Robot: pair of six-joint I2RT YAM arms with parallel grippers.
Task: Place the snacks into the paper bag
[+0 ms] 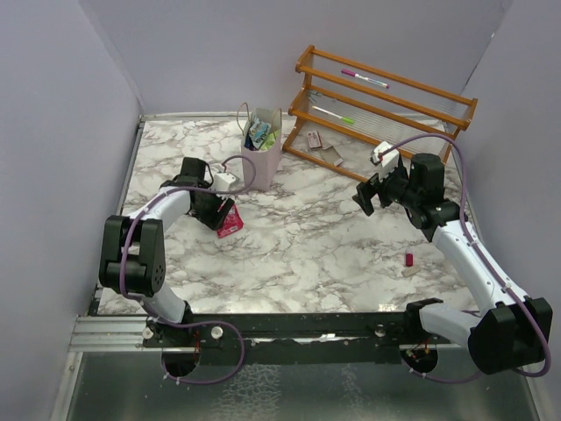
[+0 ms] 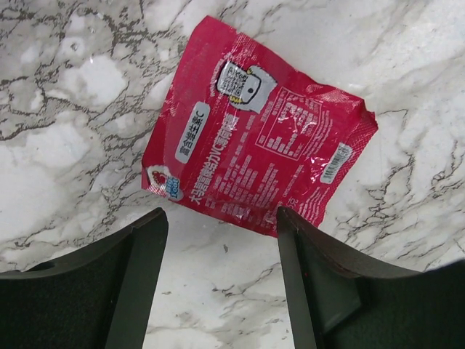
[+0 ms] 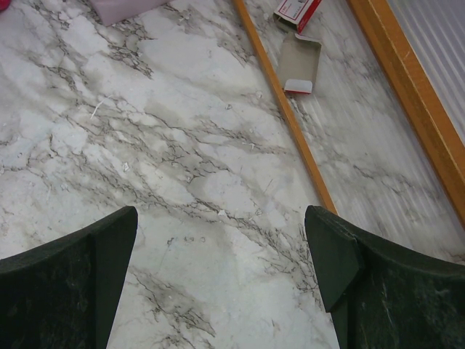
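Observation:
A flat red snack packet [image 2: 254,138] lies on the marble table, its printed back facing up. Over its near edge, my left gripper stands open, with no part of the packet gripped. From above, the left arm covers part of the same packet [image 1: 230,224]. The pale purple paper bag [image 1: 263,168] stands upright behind it, with blue and green snack packs [image 1: 260,132] showing in its mouth. My right gripper hangs open and empty above bare marble, right of the middle.
A wooden rack [image 1: 386,96] holding pens takes up the back right. At its foot lie a small box [image 1: 314,139] and an open grey carton [image 1: 331,156]. A small red item [image 1: 409,260] rests at the right. The table's middle is clear.

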